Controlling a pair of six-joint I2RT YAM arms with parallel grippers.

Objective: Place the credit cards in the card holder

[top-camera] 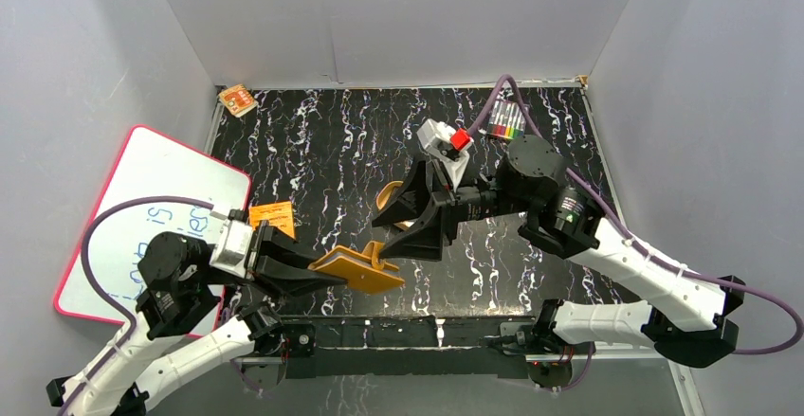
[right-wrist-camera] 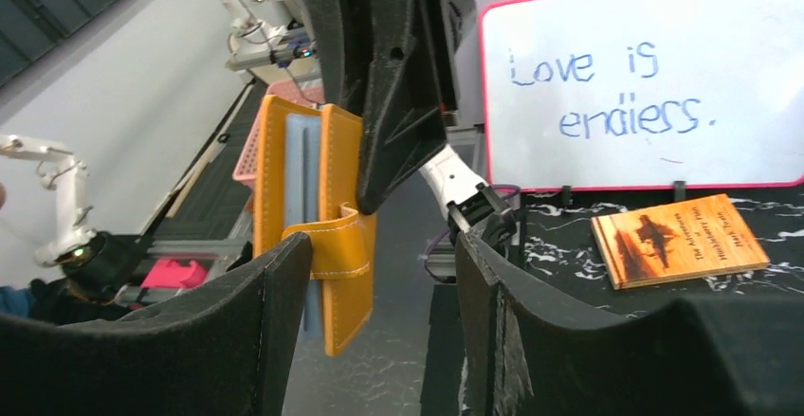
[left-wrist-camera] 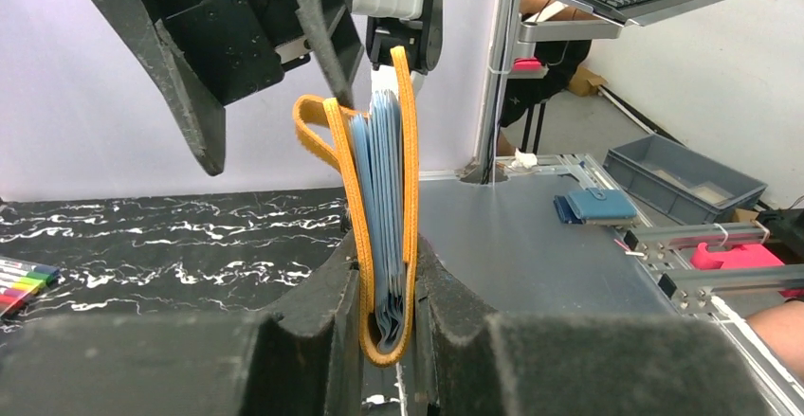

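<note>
The orange card holder (left-wrist-camera: pixel 411 160), with blue-grey leaves inside, stands on edge with my left gripper (top-camera: pixel 332 279) shut on its fold. Its strap (right-wrist-camera: pixel 337 250) loops out from one side. My right gripper (top-camera: pixel 383 234) faces the strap from the right, its fingers apart and nothing held between them. In the right wrist view the strap lies by the left one of the fingers (right-wrist-camera: pixel 284 293), not clamped. In the left wrist view one right fingertip reaches the loop's top edge. No loose card shows clearly.
An oval tan tray (top-camera: pixel 386 194) lies mostly hidden under the right gripper. An orange booklet (right-wrist-camera: pixel 678 241) lies before the whiteboard (right-wrist-camera: pixel 654 84). Markers (top-camera: pixel 506 119) rest at the back right. The back middle of the marbled table is clear.
</note>
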